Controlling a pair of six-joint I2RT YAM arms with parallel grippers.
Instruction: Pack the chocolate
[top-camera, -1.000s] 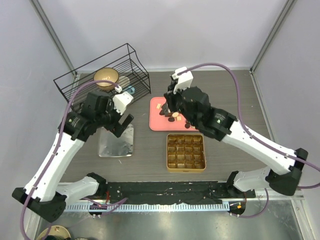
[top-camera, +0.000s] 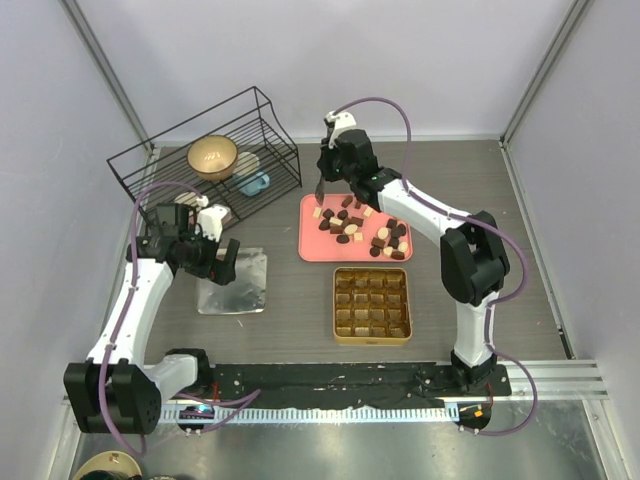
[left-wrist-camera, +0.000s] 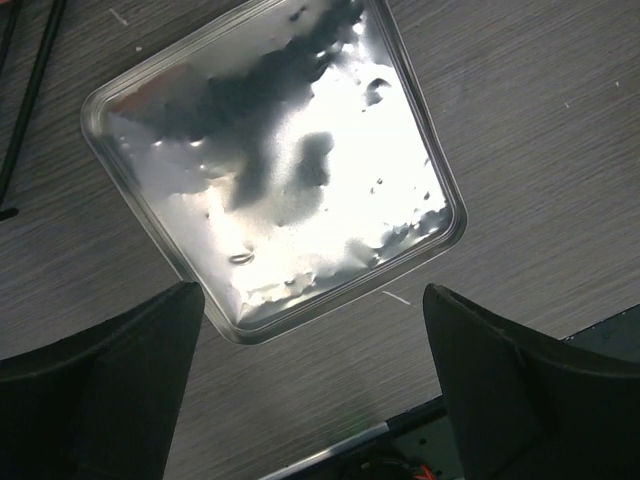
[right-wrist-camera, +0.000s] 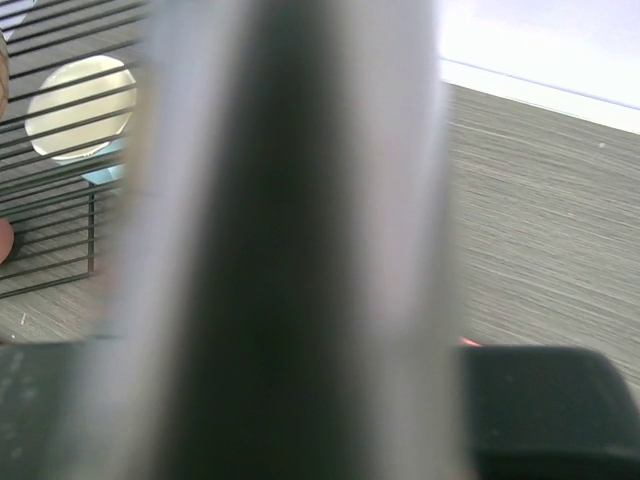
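Observation:
Assorted chocolates (top-camera: 335, 228) are spread over a pink tray (top-camera: 309, 250) at the back. In front of it sits a gold box (top-camera: 371, 339) with empty compartments. A clear or silvery lid (top-camera: 232, 290) lies flat on the table to the left. Above this lid my left gripper (top-camera: 226, 265) is open, its fingers (left-wrist-camera: 150, 340) apart with nothing between them. At the pink tray's back left corner, my right gripper (top-camera: 324, 172) is shut on a metal utensil (top-camera: 319, 195). Blurred and close, that utensil hides the middle of the right wrist view; its working end cannot be made out there.
A black wire rack (top-camera: 285, 160) stands at the back left, bearing a tan bowl (top-camera: 212, 157) and a light blue cup (top-camera: 256, 184). Bare table (top-camera: 460, 190) lies right of the pink tray. Walls close in on both sides.
Both arms have come down from nearer the top camera. The right gripper has shifted left with the utensil.

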